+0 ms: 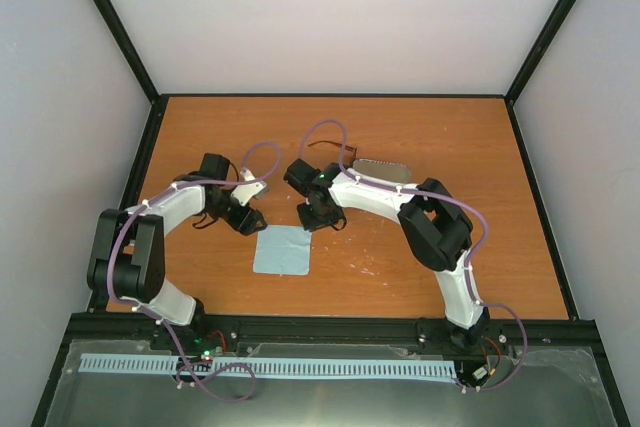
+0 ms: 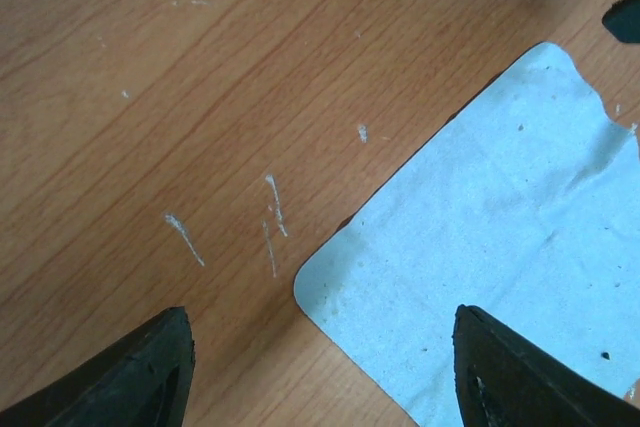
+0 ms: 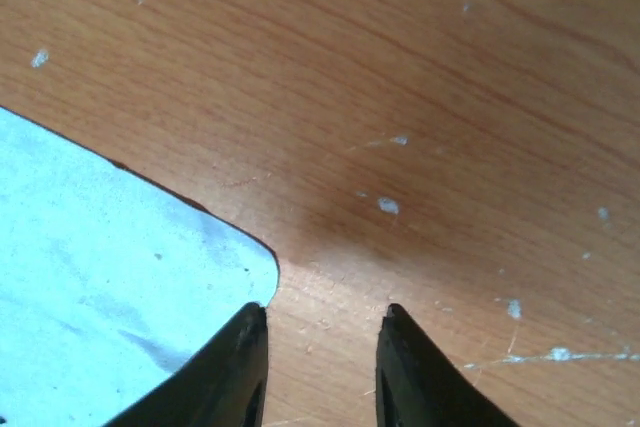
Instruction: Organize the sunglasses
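Observation:
A light blue cloth (image 1: 282,250) lies flat on the wooden table, its top corners beneath the two grippers. My left gripper (image 1: 253,223) hangs over the cloth's upper left; in the left wrist view its open fingers (image 2: 130,377) flank a cloth corner. My right gripper (image 1: 312,223) is over the upper right corner, open, with the corner (image 3: 240,267) just beyond its left finger. Behind the right arm, a pair of sunglasses (image 1: 340,146) lies mostly hidden, beside a grey case (image 1: 382,169).
The bare table (image 1: 500,227) is otherwise free at the back and right. Dark frame rails (image 1: 330,328) edge the front, and pale walls enclose the sides and back.

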